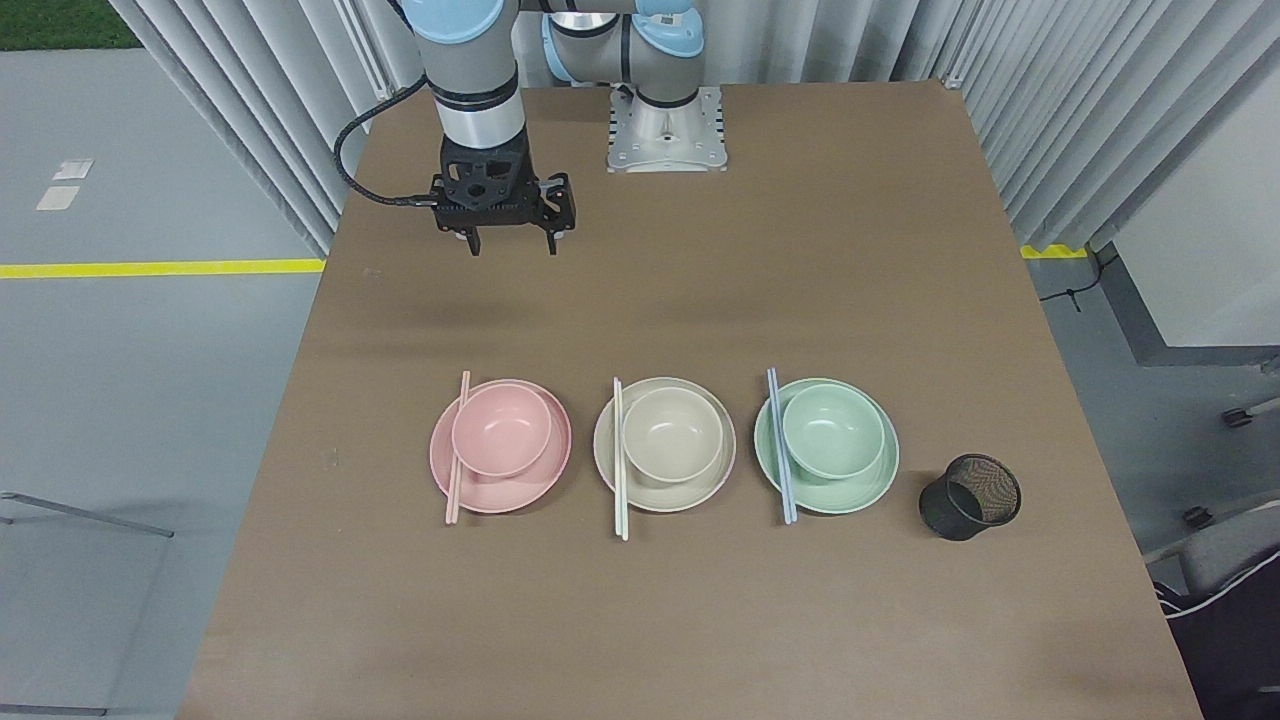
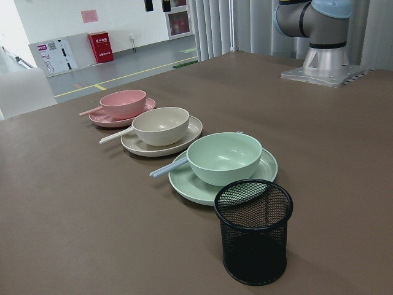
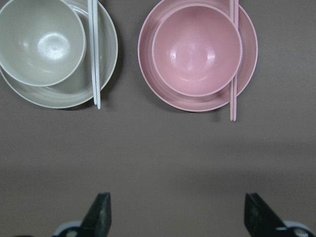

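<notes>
Three place settings line the table: pink bowl (image 1: 501, 428) on pink plate (image 1: 528, 482) with pink chopsticks (image 1: 456, 476), cream bowl (image 1: 673, 434) on cream plate (image 1: 678, 494) with white chopsticks (image 1: 620, 492), mint bowl (image 1: 833, 428) on mint plate (image 1: 858, 490) with blue chopsticks (image 1: 785, 468). Each chopstick pair rests on its plate's left edge in the front view. My gripper (image 1: 513, 240) hangs open and empty above the table, behind the pink setting. The wrist view looks down past its fingers onto the pink and cream settings.
A black mesh pen cup (image 1: 969, 496) stands right of the mint setting in the front view. The robot base (image 1: 666, 144) sits at the back of the brown table (image 1: 672, 612), whose front and middle areas are otherwise clear.
</notes>
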